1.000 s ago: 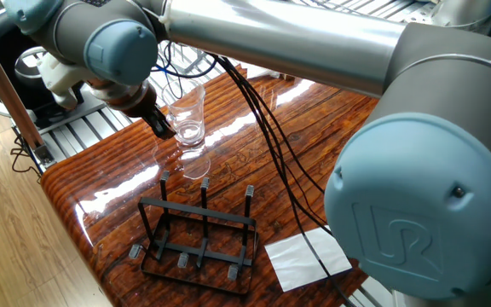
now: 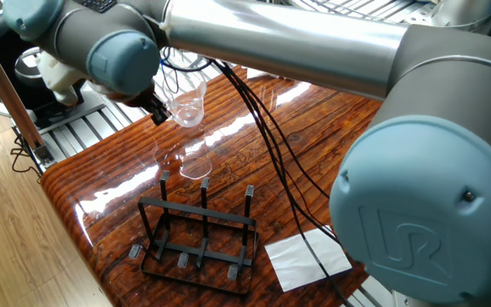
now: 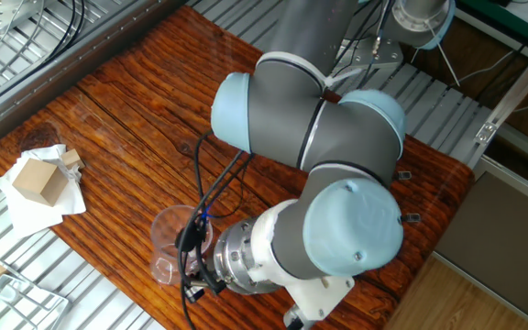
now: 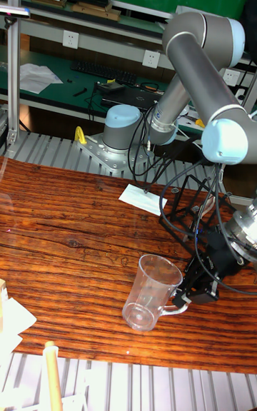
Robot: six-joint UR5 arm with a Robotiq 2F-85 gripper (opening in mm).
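A clear plastic mug [image 4: 152, 289] hangs in the air, tilted, with its handle [image 4: 176, 307] toward my arm. My gripper [image 4: 187, 297] is shut on that handle. From exterior view 1, the mug [image 2: 189, 112] appears beside the dark fingertips, above its own reflection in the glossy table [image 2: 305, 128]. Cables and the wrist partly cover the mug [image 3: 170, 229] in exterior view 2. A black metal rack [image 2: 199, 206] with several upright prongs stands empty on the table.
White paper [image 2: 308, 258] lies flat beside the rack. At another edge, a wooden block [image 3: 40, 181] and a smaller block [image 3: 71, 159] rest on crumpled white paper. Loose black cables [image 2: 267, 136] hang from the arm. Mid-table is clear.
The mug has risen away from the table with my gripper and tilted, its base swinging up. Its reflection now lies apart from it. The rack and paper have stayed put.
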